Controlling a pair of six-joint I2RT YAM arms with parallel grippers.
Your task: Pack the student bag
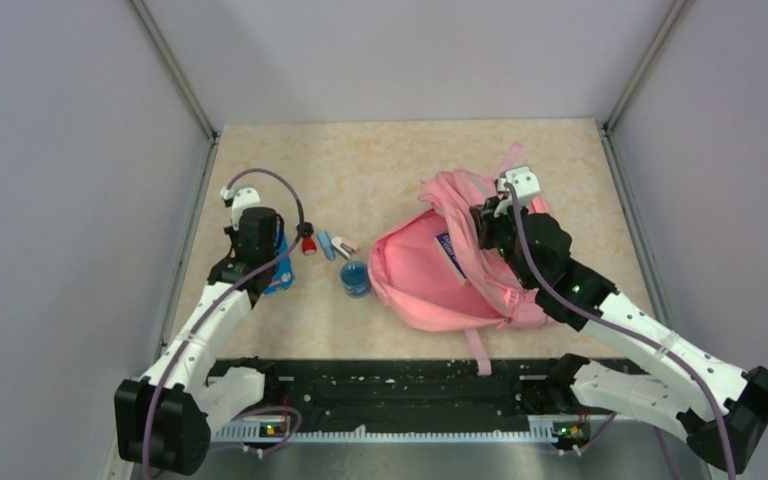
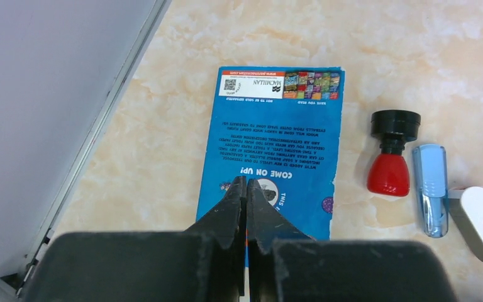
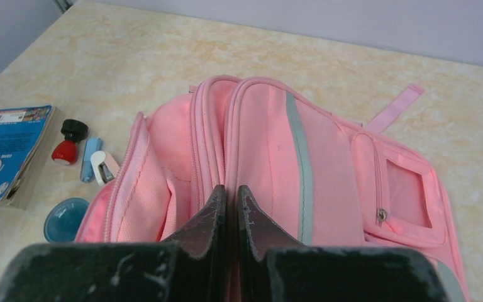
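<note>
A pink bag (image 1: 415,265) lies on the right half of the table with its mouth spread wide, a dark blue and white item (image 1: 449,255) inside. My right gripper is shut on the bag's upper edge (image 3: 236,107), holding that flap up. Above the blue book (image 2: 270,138) hangs my left gripper, its fingers together and nothing between them. The book lies flat, back cover up. To its right are a red and black stamp-like item (image 2: 390,157), a light blue capped tube (image 2: 432,189) and a white and pink stapler (image 2: 475,220).
A round blue translucent container (image 1: 355,279) stands between the small items and the bag. Bare table (image 1: 360,160) stretches along the back. A wall and metal rail (image 2: 100,119) run close on the left side.
</note>
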